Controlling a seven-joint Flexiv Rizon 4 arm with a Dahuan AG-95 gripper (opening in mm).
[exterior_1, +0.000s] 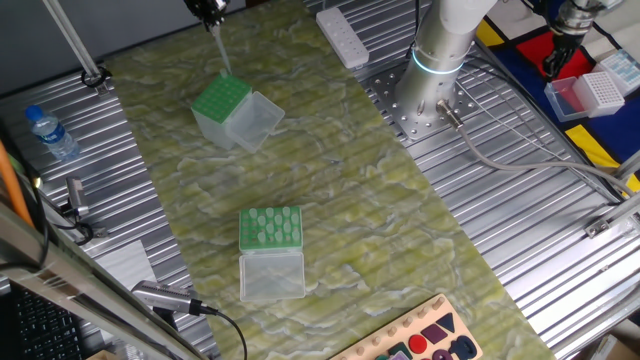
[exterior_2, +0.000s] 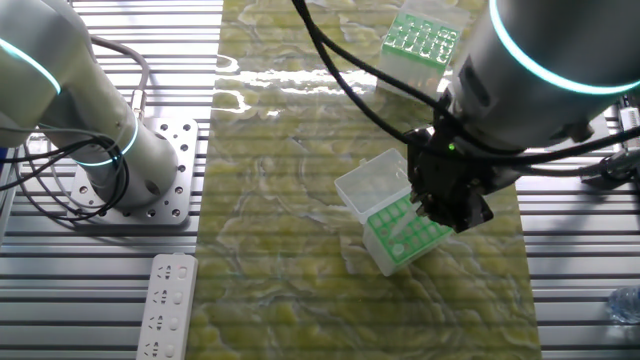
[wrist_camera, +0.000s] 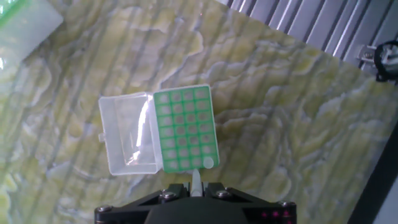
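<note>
A clear pipette tip (exterior_1: 222, 52) slants down from my gripper, which is shut on its upper end. The tip's lower end is at the edge of a box with a green rack (exterior_1: 222, 98); whether it is touching or just above, I cannot tell. In the wrist view this green rack (wrist_camera: 185, 127) shows mostly empty holes, with one round whitish piece (wrist_camera: 208, 163) at the corner nearest my gripper. Its clear lid (wrist_camera: 130, 134) lies open to the side. A second box with a green rack (exterior_1: 270, 228) holds several upright tips, its lid (exterior_1: 272, 276) open too.
A wooden board with coloured shapes (exterior_1: 420, 335) lies at the mat's front edge. The power strip (exterior_1: 342, 38) and another arm's base (exterior_1: 425, 90) stand beside the mat; a water bottle (exterior_1: 52, 133) is on the left. Between the two boxes, the green mat (exterior_1: 330, 170) is clear.
</note>
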